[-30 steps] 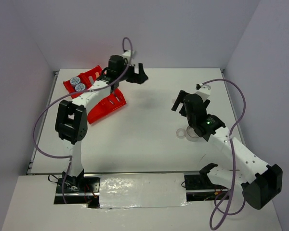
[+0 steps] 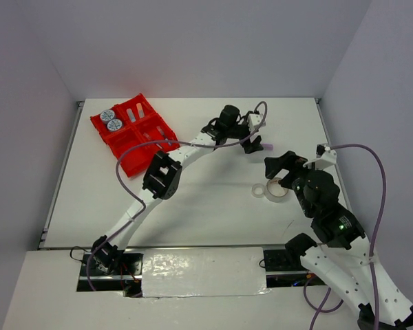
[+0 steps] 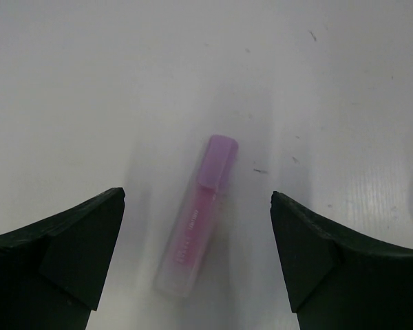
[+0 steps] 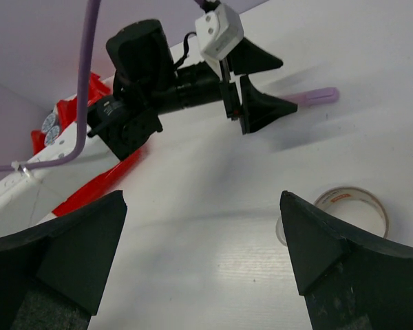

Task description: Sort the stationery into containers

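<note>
A pink lead tube with a purple cap (image 3: 198,216) lies on the white table, centred between the open fingers of my left gripper; in the top view the gripper (image 2: 253,143) is just over it, partly hiding it. A red compartment tray (image 2: 131,163) at the left holds round white items and some slim pieces. My right gripper (image 2: 279,165) is open and empty, raised near two tape rolls: a larger one (image 2: 278,198) and a smaller ring (image 2: 257,194).
The middle and front-left of the table (image 2: 179,220) are clear. Grey walls enclose the back and sides. Purple cables loop above both arms.
My left gripper has moved right from near the red tray to over the pink tube. The right arm has moved toward the right and front, off the tape rolls.
</note>
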